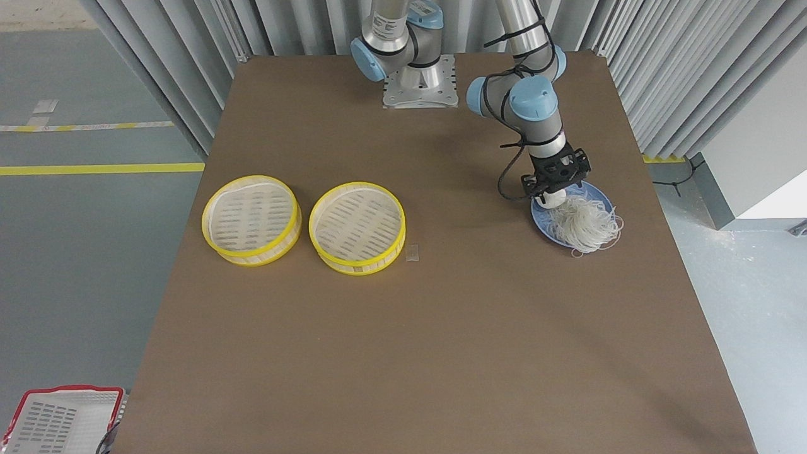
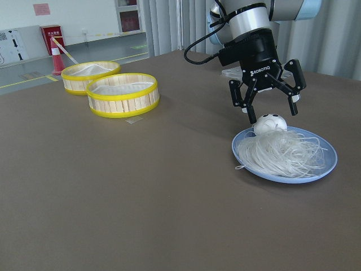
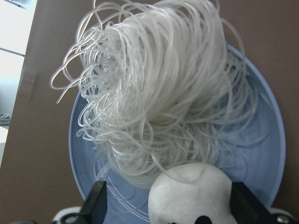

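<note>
A blue plate (image 1: 544, 224) at the table's right holds a heap of white strands (image 1: 586, 223) and a white bun with a dark-dotted face (image 2: 269, 123) (image 3: 187, 198). My gripper (image 2: 272, 114) hangs open just over the bun, its fingers spread to either side, nothing held between them. In the wrist view the fingertips reach in from the bottom edge, the right one overlapping the bun's edge; whether it touches cannot be told. In the front view the gripper hides part of the bun.
Two round baskets with yellow rims (image 1: 249, 250) (image 1: 357, 263) stand at the middle-left of the table. The table's front half (image 1: 439, 355) is bare. A red-rimmed white crate (image 1: 60, 420) is on the floor at lower left.
</note>
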